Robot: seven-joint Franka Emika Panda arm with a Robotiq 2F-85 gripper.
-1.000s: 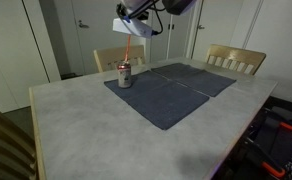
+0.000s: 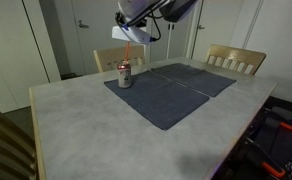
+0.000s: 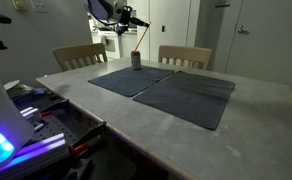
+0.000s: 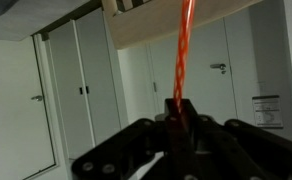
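Note:
My gripper (image 2: 127, 39) is shut on an orange-red straw (image 4: 184, 55) above the far side of the table. In the wrist view the straw runs up from between the dark fingers. Below the gripper, a can (image 2: 124, 76) stands upright on a dark mat. The straw slants down to the can's top in both exterior views; whether its lower end is inside the opening or only over it, I cannot tell. The can (image 3: 136, 60) is out of sight in the wrist view.
Two dark mats (image 2: 166, 101) lie on the pale table (image 2: 81, 130), whose near part is bare. Wooden chairs (image 3: 184, 56) stand along the table's edges. White doors and cabinets fill the background.
My gripper has come down slightly over the past second, bringing the straw lower at the can. The can and the mats stay where they were.

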